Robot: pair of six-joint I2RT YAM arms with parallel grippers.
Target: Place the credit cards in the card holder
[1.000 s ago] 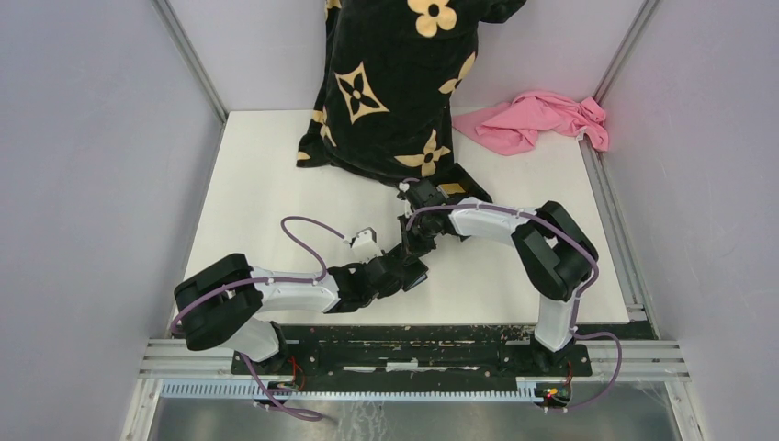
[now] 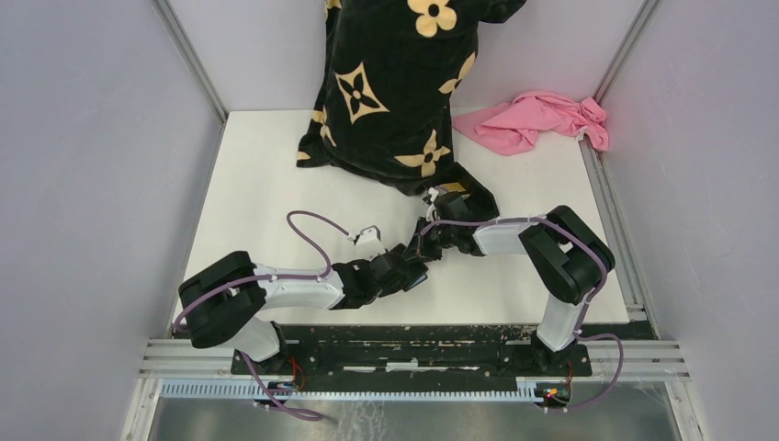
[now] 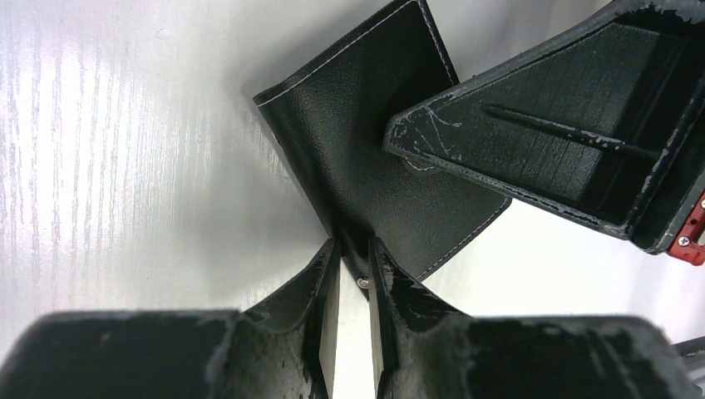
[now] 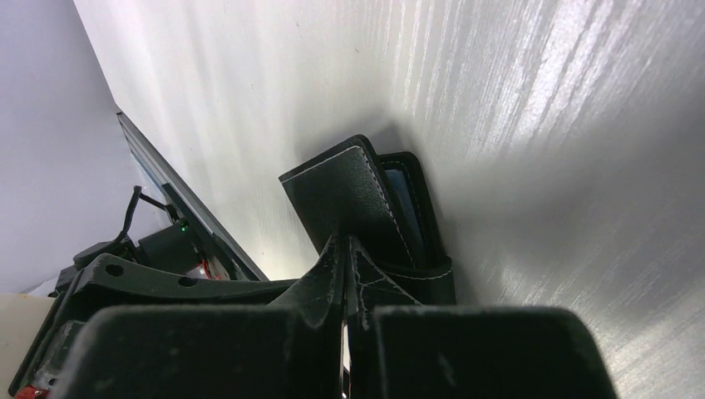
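Observation:
The black leather card holder (image 2: 415, 276) lies on the table between the grippers, a blue card (image 4: 401, 199) showing inside it in the right wrist view. My left gripper is at the holder's lower edge in its wrist view, fingertips slightly apart with dark leather between or just beneath them; whether they grip it is unclear. My right gripper is shut, its tips over the holder's near end; nothing clearly shows between them.
A black box (image 2: 482, 195) with something yellow inside stands behind my right arm. A black patterned cloth (image 2: 386, 110) and a pink cloth (image 2: 524, 124) lie at the back. The table's left part is clear.
My right arm has moved to the right over the last second. My left arm has shifted very slightly.

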